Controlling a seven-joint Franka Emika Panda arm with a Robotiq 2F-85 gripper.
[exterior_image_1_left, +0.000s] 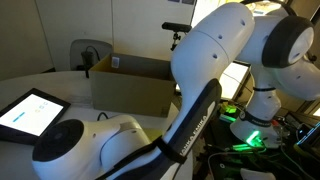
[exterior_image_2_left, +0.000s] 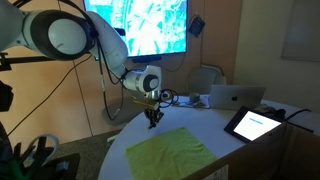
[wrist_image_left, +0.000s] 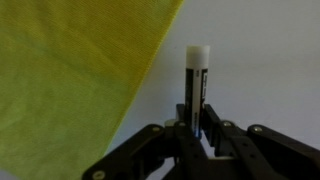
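Note:
A slim marker (wrist_image_left: 196, 85) with a pale end and a dark, printed body stands out from my gripper in the wrist view. The fingers are shut on its lower part. Beside it, to the left, lies a yellow-green cloth (wrist_image_left: 75, 75) on the pale table. Exterior view 2 has my gripper (exterior_image_2_left: 153, 117) low over the table, behind the spread cloth (exterior_image_2_left: 170, 154); the marker is too small to make out there. In exterior view 1 the arm hides the gripper.
An open brown box (exterior_image_1_left: 132, 92) stands on the table, with a lit tablet (exterior_image_1_left: 33, 115) near it. Exterior view 2 also has a silver laptop (exterior_image_2_left: 237, 97) at the back. Bare table (exterior_image_2_left: 205, 125) lies between cloth and laptop.

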